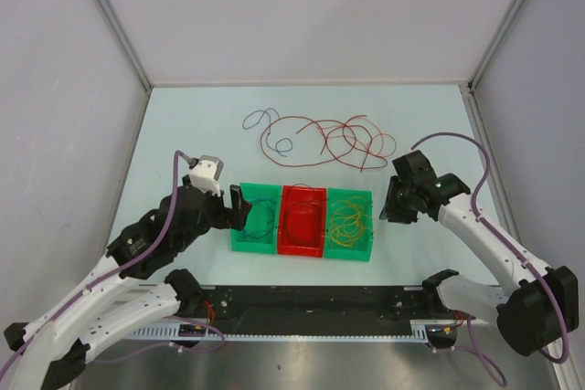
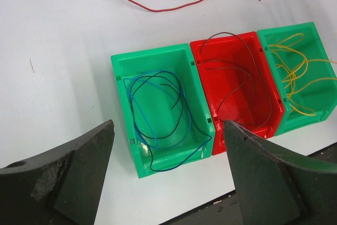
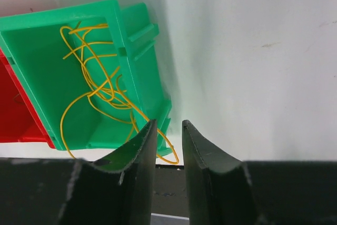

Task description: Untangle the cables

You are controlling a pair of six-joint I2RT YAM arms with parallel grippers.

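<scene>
Red cables point(image 1: 315, 163) lie looped over one another on the table behind the bins, with an orange cable point(image 1: 388, 139) among their right end. A blue cable point(image 1: 278, 125) curls at their left, crossing the red at one end. Blue and black cables point(image 2: 185, 110) sit in the left green bin, a dark cable point(image 2: 253, 56) in the red bin, yellow cables point(image 3: 95, 59) in the right green bin. My left gripper is open above the left bin's outer side. My right gripper stands open right of the yellow bin; a yellow loop reaches over the rim towards its fingertips.
Three bins stand side by side: left green point(image 2: 118, 80), red point(image 2: 209, 93) and right green point(image 3: 113, 11). Bare table point(image 1: 430, 116) lies to the right and left of the cables. The dark table-front edge point(image 1: 302, 303) runs just before the bins.
</scene>
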